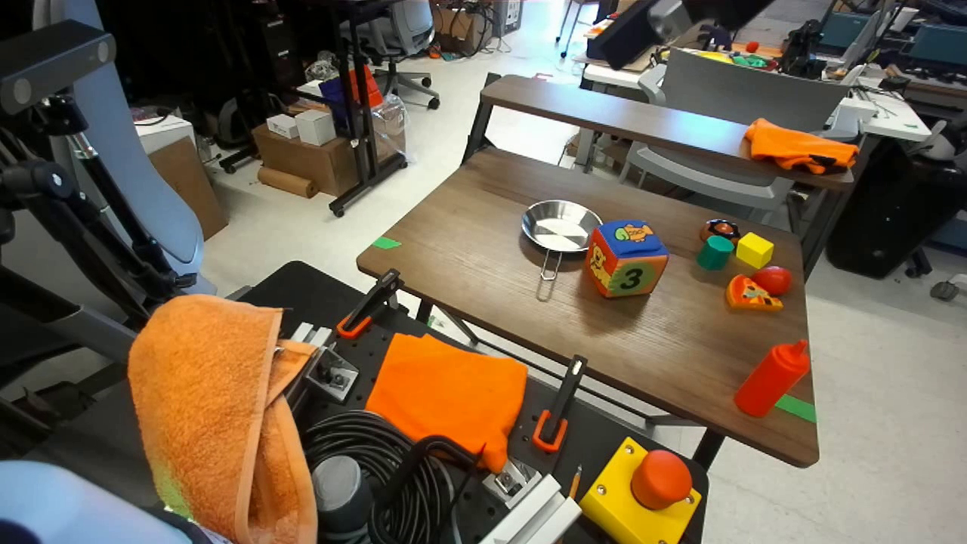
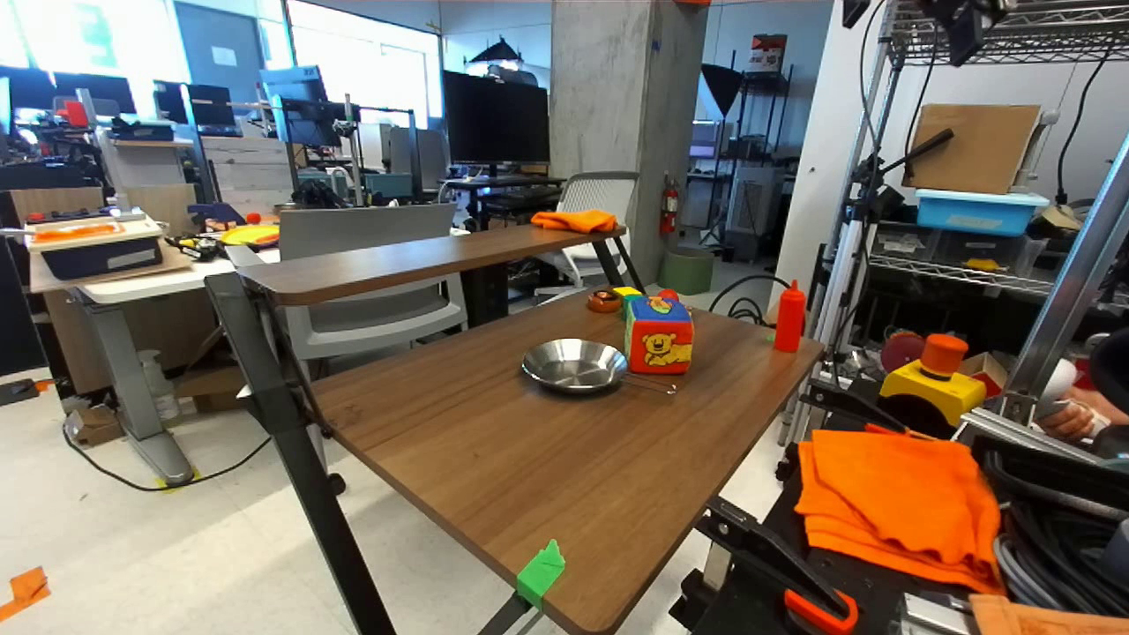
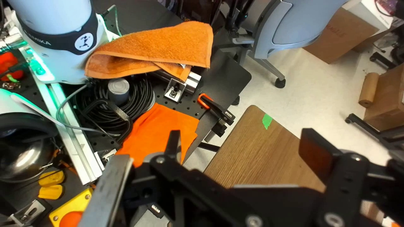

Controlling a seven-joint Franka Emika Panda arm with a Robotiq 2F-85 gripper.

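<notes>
In the wrist view my gripper is open, its fingers wide apart with nothing between them. High above the table, one dark finger [image 1: 625, 36] shows at the top edge of exterior view 1. On the tabletop [image 1: 471, 236] a steel pan [image 1: 562, 227] lies beside a soft number cube [image 1: 627, 259]. Grouped at the far right are a green cylinder [image 1: 715, 253], a yellow block [image 1: 754, 250], a red ball-like item [image 1: 773, 280], a pizza slice toy [image 1: 752, 294] and a brown round item [image 1: 721, 230]. A red squeeze bottle [image 1: 772, 379] stands near the right corner.
A raised shelf [image 2: 423, 257] runs along the table's far side with an orange cloth [image 2: 574, 220] on it. Clamps, cables, another orange cloth [image 1: 449, 390] and a yellow stop-button box [image 1: 641, 499] occupy the black bench. The table's pan-side end is clear.
</notes>
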